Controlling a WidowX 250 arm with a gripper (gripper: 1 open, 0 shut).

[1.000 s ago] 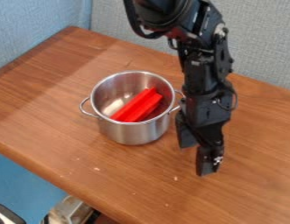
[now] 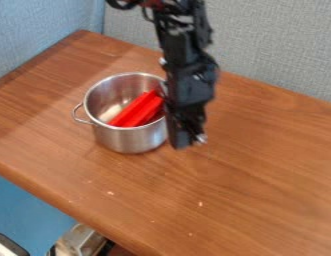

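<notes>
A steel pot [image 2: 125,138] with side handles sits on the wooden table [image 2: 235,200], left of centre. A red object [image 2: 137,108] lies inside it, with a pale item partly visible beside it. My dark gripper [image 2: 185,135] is low at the pot's right side, partly hiding that side and blurred. I see nothing held in it; whether it touches the pot is unclear.
Bare tabletop fills the right and front of the view, and the far left. Grey textured panels stand behind and to the left. A metal fixture [image 2: 80,243] shows below the table's front left edge.
My gripper has moved left and toward the back, to beside the pot. The pot has shifted left and slightly back.
</notes>
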